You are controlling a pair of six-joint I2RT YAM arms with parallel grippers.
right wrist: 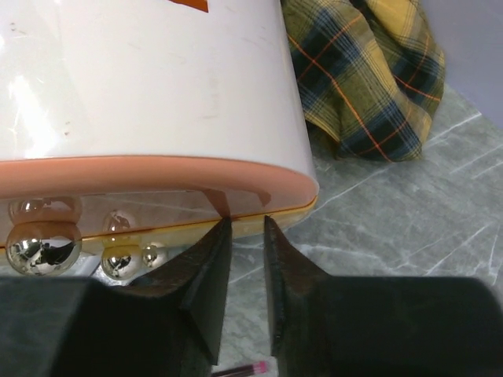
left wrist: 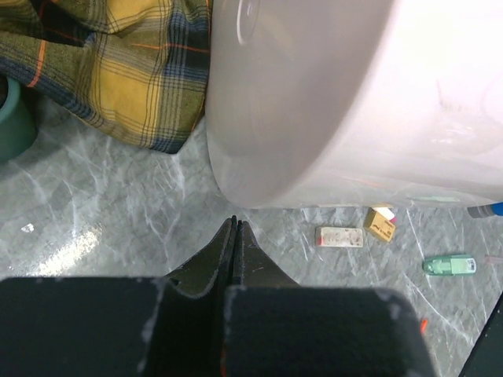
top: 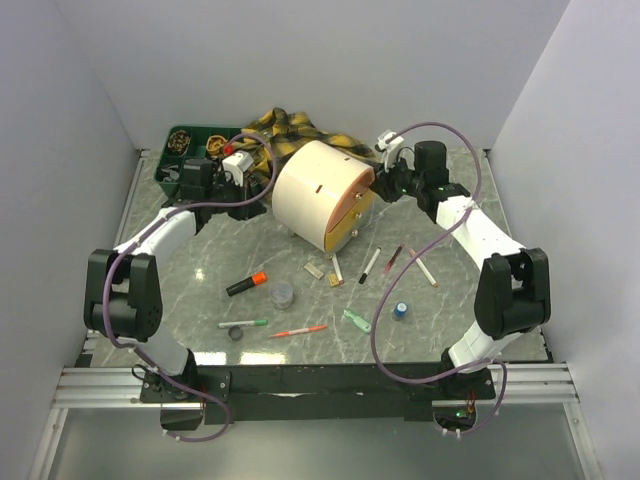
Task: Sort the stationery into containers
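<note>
A cream cylindrical drawer cabinet (top: 312,195) with pink and yellow fronts and metal knobs (right wrist: 43,247) sits at centre back. My left gripper is shut and empty, low at its left side. My right gripper is at the cabinet's right front edge, fingertips slightly apart beside the pink-yellow rim; whether they grip it I cannot tell. Loose stationery lies in front: markers (top: 246,283), pens (top: 298,331), a green cutter (top: 358,321), a blue jar (top: 400,311) and an eraser (left wrist: 338,236).
A green crate (top: 170,172) stands at the back left, and a yellow plaid cloth (top: 290,130) lies behind the cabinet. A clear round container (top: 281,294) lies on the front-middle table. The walls close in at both sides.
</note>
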